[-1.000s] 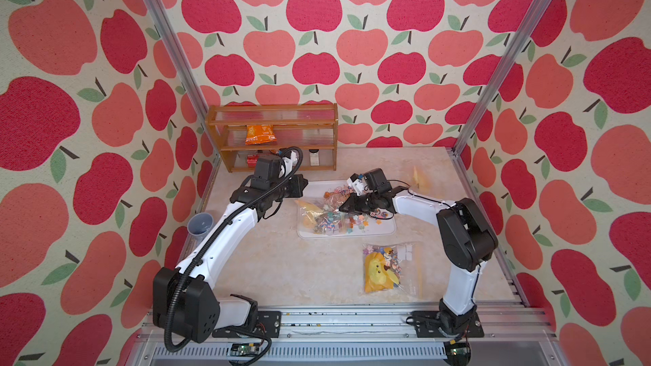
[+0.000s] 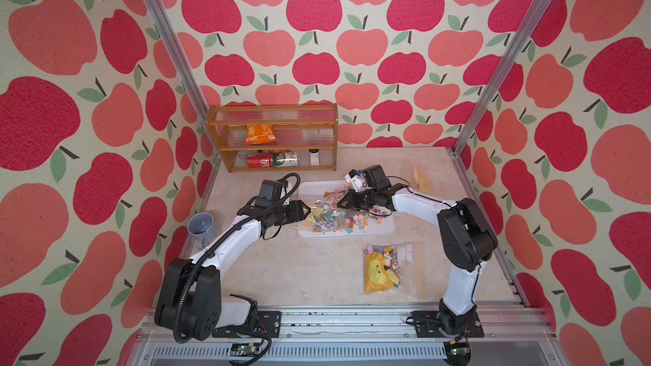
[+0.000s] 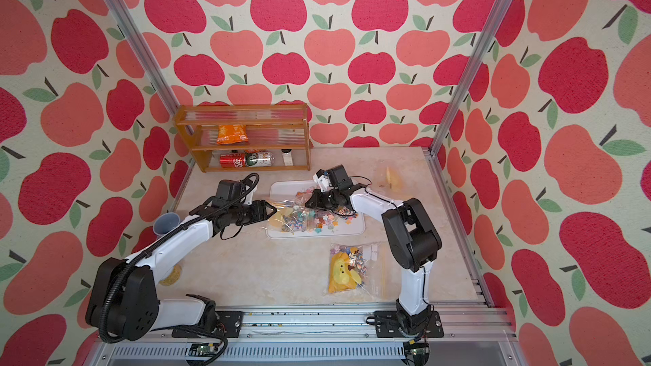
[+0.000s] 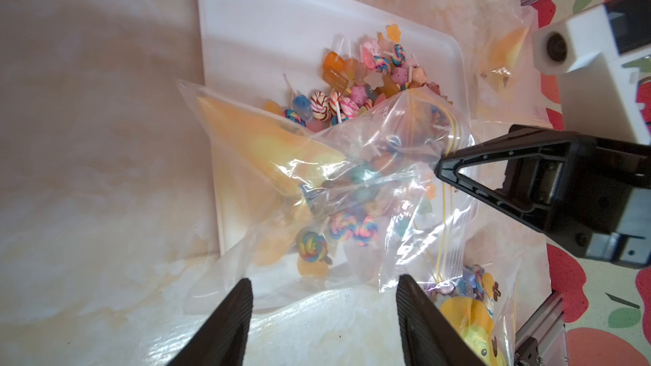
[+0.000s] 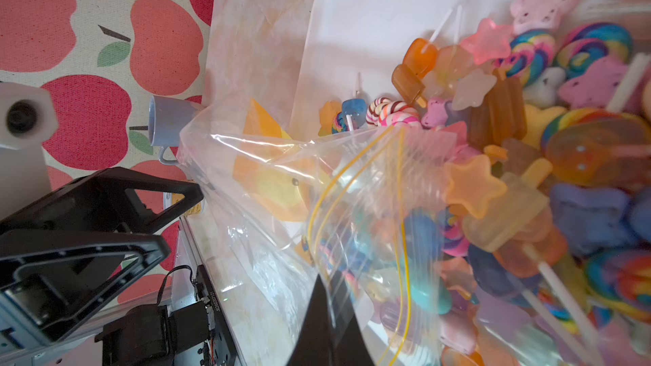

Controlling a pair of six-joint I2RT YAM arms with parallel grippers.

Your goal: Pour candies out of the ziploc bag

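Note:
A clear ziploc bag (image 4: 325, 189) with yellow print lies over the white tray (image 4: 251, 20), some candies showing through it. Loose candies (image 4: 359, 81) are heaped in the tray. My right gripper is shut on the bag's zip end, its thin film between the fingers. My left gripper stands open, just beyond the bag's bottom end at the tray's left side.
A second bag of candies (image 2: 383, 271) lies in front of the tray. An empty-looking bag (image 2: 419, 179) lies back right. A wooden shelf (image 2: 271, 108) stands behind, a blue mug (image 2: 202, 225) at left. The front left table has a small round yellow item on it.
My left gripper has come down from above the tray's back-left to beside the bag's end. The right gripper has barely moved.

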